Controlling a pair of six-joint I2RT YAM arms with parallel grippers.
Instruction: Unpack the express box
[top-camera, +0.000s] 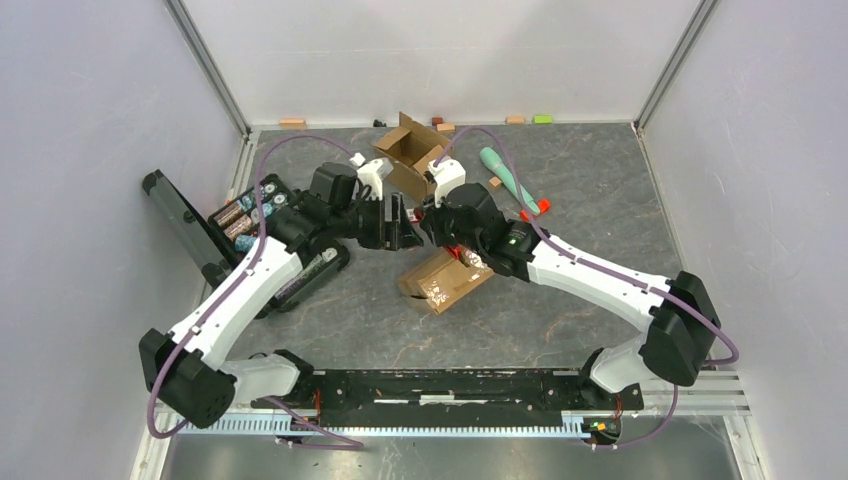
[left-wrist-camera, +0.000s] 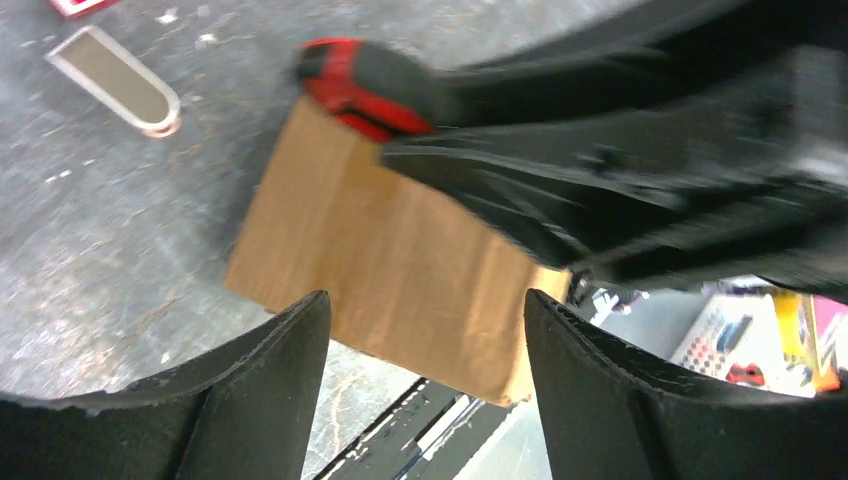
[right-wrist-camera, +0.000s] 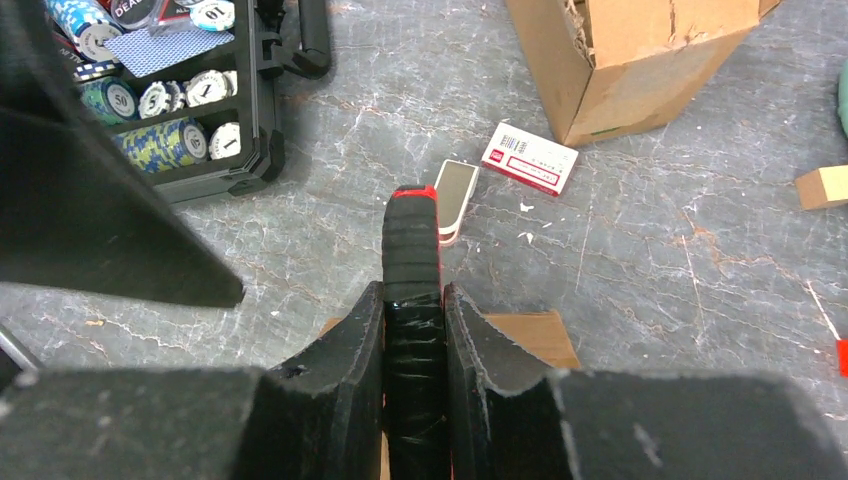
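The express box, a closed, taped cardboard carton (top-camera: 436, 284), lies at mid-table, partly under my right arm; its brown cardboard (left-wrist-camera: 390, 260) also fills the middle of the left wrist view. My right gripper is shut on a black-and-red knife-like tool (right-wrist-camera: 411, 235), held above the table. One end of that tool (left-wrist-camera: 375, 90) shows in the left wrist view beside the right gripper's blurred fingers. My left gripper is open, with its fingers apart and nothing gripped between them. From above, the two grippers are close together; their tips overlap from sight there.
Behind stands an open carton (top-camera: 405, 150). A chip case (right-wrist-camera: 205, 110) lies open at left. A slim pale object (right-wrist-camera: 457, 196) and a white-red pack (right-wrist-camera: 530, 157) lie near the grippers. A green-and-red tool (top-camera: 510, 178) rests at back right.
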